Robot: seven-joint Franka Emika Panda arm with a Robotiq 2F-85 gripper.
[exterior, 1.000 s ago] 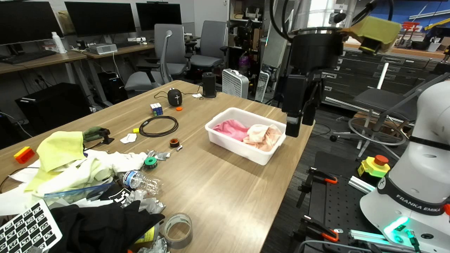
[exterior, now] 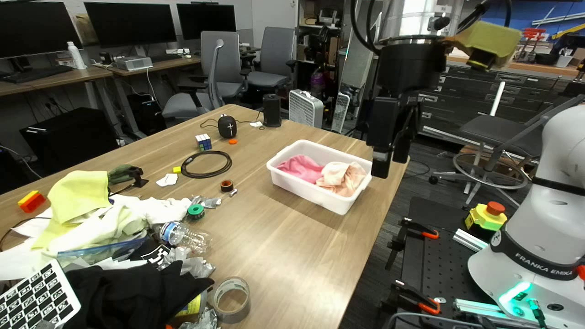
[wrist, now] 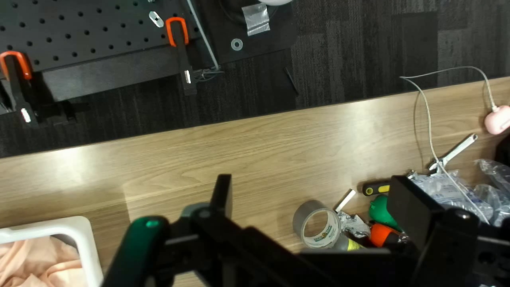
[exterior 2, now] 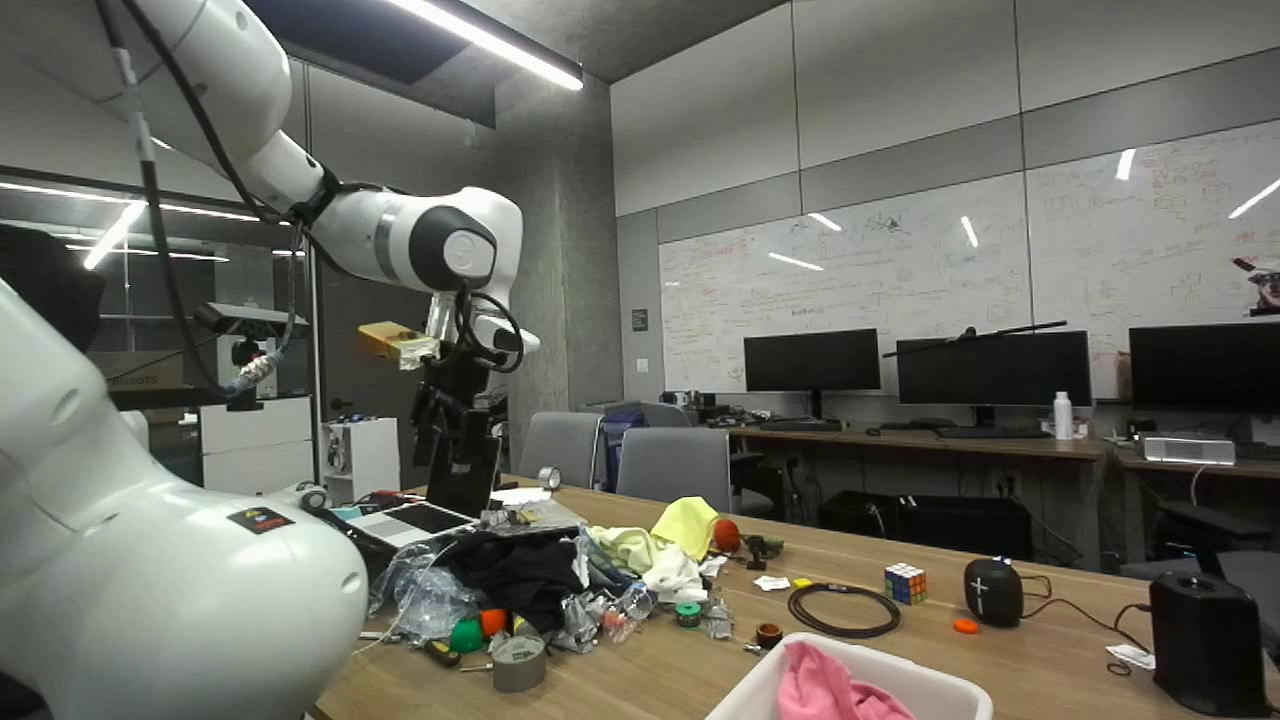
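Note:
Wide apart in the wrist view stand the two fingers of my gripper, open, with the table, clutter and dark floor visible below and beyond them. In exterior view 1 the gripper [exterior: 387,164] points down, raised in the foreground at the right. A white bin [exterior: 308,196] on the table holds a pink cloth [exterior: 301,168] and a peach cloth [exterior: 343,176]. Part of the bin [wrist: 86,239] shows at the wrist view's lower left, with the peach cloth [wrist: 40,260] inside.
A cluttered heap with a black cloth [exterior: 131,293], yellow cloth [exterior: 81,192] and plastic bottle [exterior: 186,236] covers the table's left side. Grey tape [exterior: 231,299] stands nearby. A cable coil [exterior: 205,164] and puzzle cube [exterior: 203,142] lie farther back. Bare table separates heap and bin.

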